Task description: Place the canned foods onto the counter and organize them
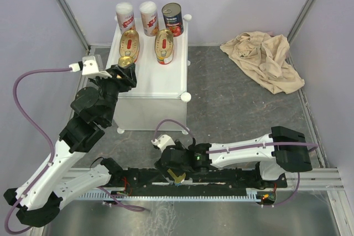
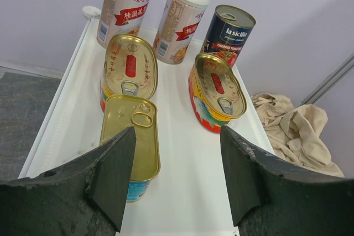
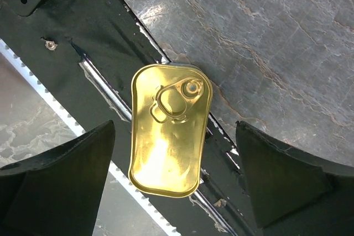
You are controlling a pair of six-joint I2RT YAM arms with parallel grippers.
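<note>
On the white shelf (image 1: 157, 84) stand two tall white cans (image 1: 125, 17) and a dark tomato can (image 1: 172, 19) along the back. Ahead of them are two gold-lidded oval cans, a left one (image 2: 130, 66) and a right one (image 2: 218, 89). A plain gold-lidded can (image 2: 133, 136) stands on the shelf's left side, close to the open left gripper, whose left finger overlaps its edge in the left wrist view. Another gold can (image 3: 170, 131) lies low by the black base, seen between the right gripper's (image 3: 176, 128) open fingers, with gaps on both sides.
A crumpled beige cloth (image 1: 264, 59) lies on the grey marbled floor (image 1: 221, 103) at the right. The shelf's front right is bare. Metal rails and black base parts surround the lower gold can.
</note>
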